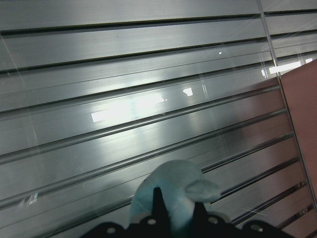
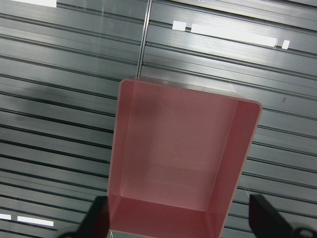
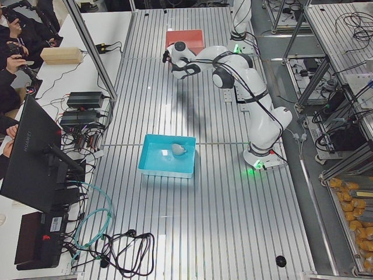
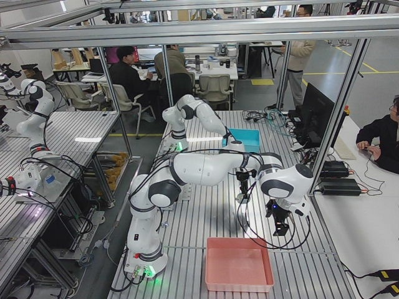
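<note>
My left gripper is shut on a pale cyan soft-looking object (image 1: 166,183), held above the slatted table short of the red bin (image 1: 302,99), whose edge shows at the right of the left wrist view. My right gripper is open with nothing visible between its fingers, above the red bin (image 2: 168,148). A cyan bin (image 3: 166,169) holds a small pale grey object (image 3: 178,149) on the near half of the table in the camera left view.
The arms are close together over the far half of the table. A monitor (image 3: 32,151), power boxes and tangled cables (image 3: 125,256) line the left side. Bare table (image 3: 210,221) lies in front of the cyan bin.
</note>
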